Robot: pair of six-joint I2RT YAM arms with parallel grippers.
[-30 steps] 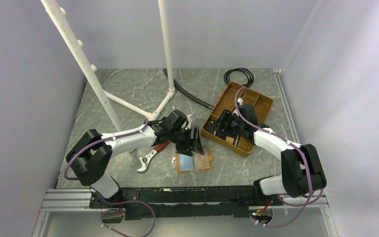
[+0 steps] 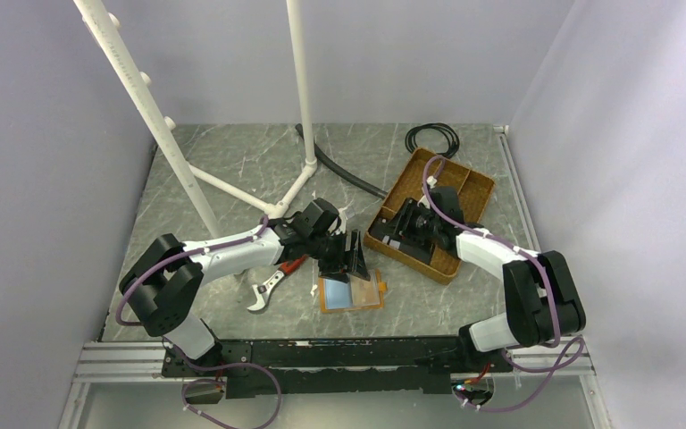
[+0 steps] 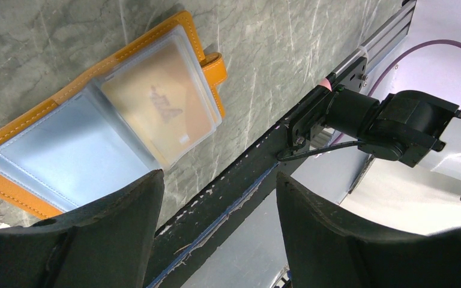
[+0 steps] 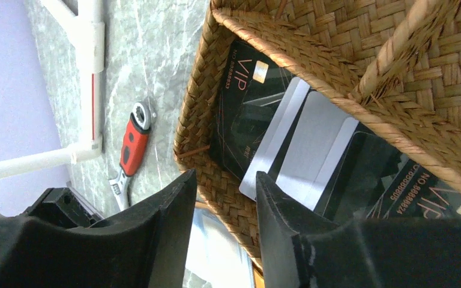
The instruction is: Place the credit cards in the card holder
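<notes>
The card holder [image 3: 60, 150], orange with clear sleeves, lies flat on the table in front of the woven basket [image 4: 192, 120]. My left gripper [image 2: 344, 259] hangs open above it, nothing between its fingers. My right gripper [image 2: 406, 219] is over the basket's front compartment, fingers apart and empty. Inside that compartment lie black VIP cards [image 4: 246, 108] and pale cards [image 4: 309, 150], partly under the basket's divider in the right wrist view.
A red-handled wrench [image 2: 268, 286] lies left of the holder. White pipes [image 2: 290, 192], a grey hose [image 2: 348, 174] and a coiled cable [image 2: 433, 130] occupy the back. The table right of the holder is clear.
My right gripper has shifted slightly over the basket, and its arm has moved a little. The left arm and the card holder look unchanged.
</notes>
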